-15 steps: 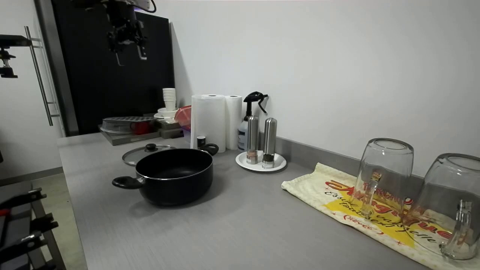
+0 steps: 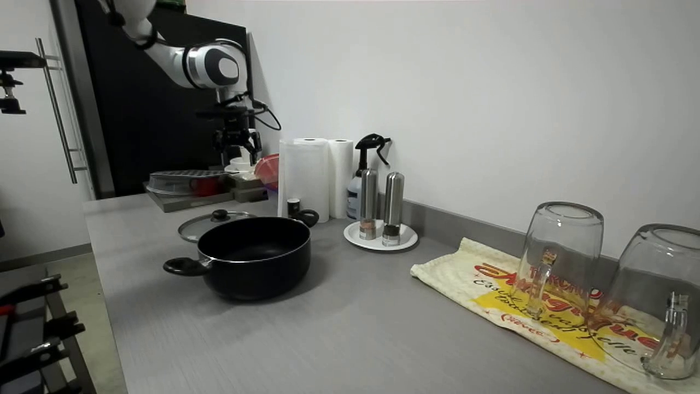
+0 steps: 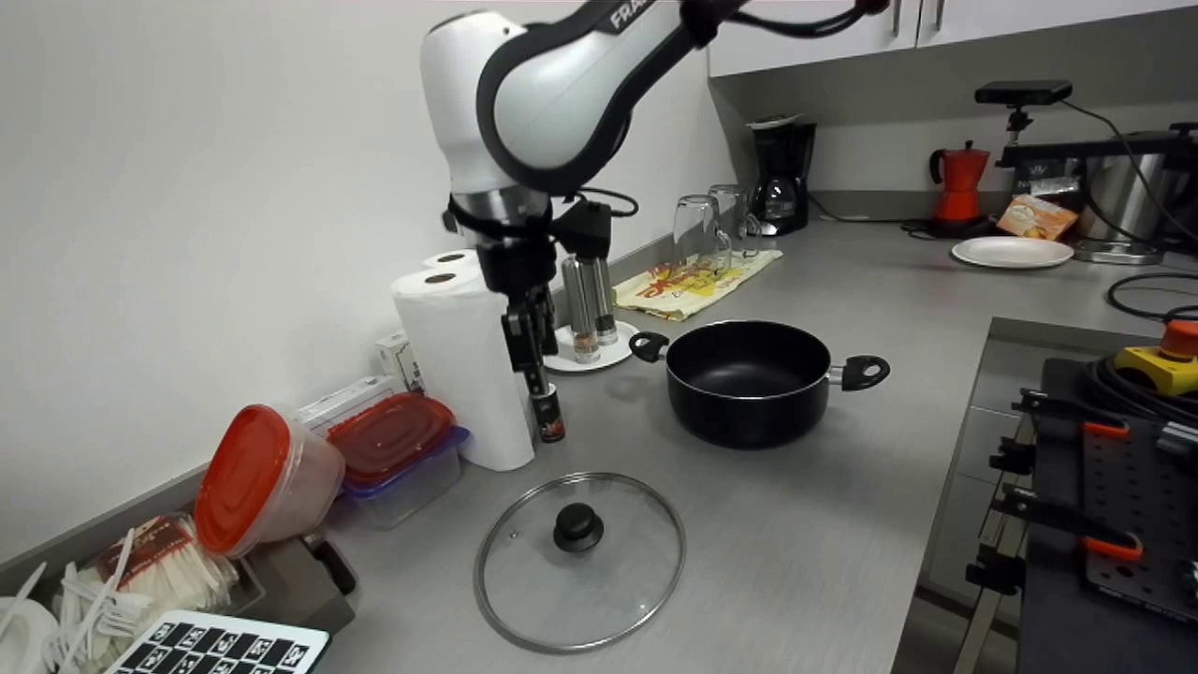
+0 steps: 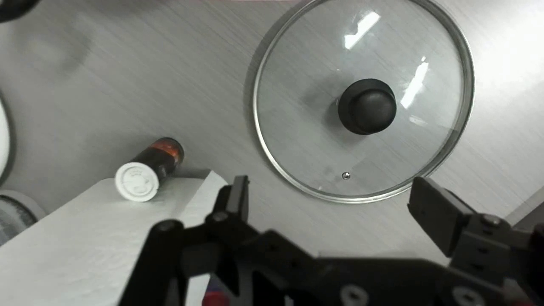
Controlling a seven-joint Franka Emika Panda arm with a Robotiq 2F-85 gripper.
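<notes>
My gripper is open and empty above the counter, its two dark fingers spread wide in the wrist view. Beyond them lies the glass lid (image 4: 306, 137) with its black knob (image 4: 368, 107), flat on the counter. A small dark spice jar (image 4: 165, 155) with a white cap stands left of the lid, against the paper towel roll (image 4: 92, 229). In exterior view 2 the gripper (image 3: 533, 371) appears in front of the towel roll, overlapping the jar's top. The black pot (image 3: 747, 382) stands uncovered, empty as far as shows, beyond the lid.
Two tall mills (image 2: 392, 210) stand on a white plate (image 2: 380, 244) near the wall. Upturned glass mugs (image 2: 558, 262) rest on a printed cloth (image 2: 459, 274). Plastic containers (image 3: 399, 461) and a cutlery tray crowd the wall side. Open counter (image 2: 341, 328) lies in front of the pot.
In exterior view 1 my arm has come lower and to the right, so the gripper now hangs in front of the stacked white cups. The pot, lid and jar have stayed put.
</notes>
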